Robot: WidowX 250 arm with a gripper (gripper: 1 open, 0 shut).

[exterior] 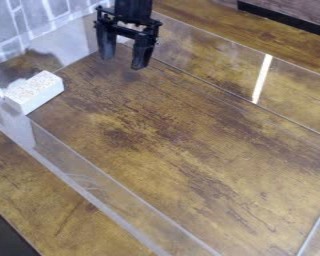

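My black gripper point(124, 51) hangs at the top of the camera view, open, with nothing between its fingers, over the back left of a wooden floor point(190, 150) enclosed by clear walls. A white speckled block point(35, 92) lies at the left, against the clear wall, below and to the left of the gripper and apart from it.
Clear plastic walls point(96, 186) border the working area on its sides. The middle and right of the wooden floor are bare. A tiled light surface point(29, 25) stands behind at the top left.
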